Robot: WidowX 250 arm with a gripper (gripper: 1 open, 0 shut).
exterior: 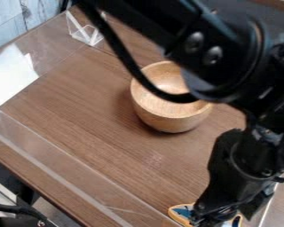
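Observation:
The black arm reaches in from the top and bends down on the right. Its gripper (213, 211) is at the bottom right, low over a small flat blue-and-cream fish-shaped piece (181, 213), which it partly hides. The detail of the fingertips is dark and hard to make out; nothing is seen lifted. A round wooden bowl (169, 112) sits in the middle of the table, behind the gripper and partly covered by the arm.
The wooden table (85, 115) is clear left of the bowl. Clear plastic brackets (85, 28) stand at the back left, a white sheet (10, 75) lies at the left edge, and black parts show at the bottom left.

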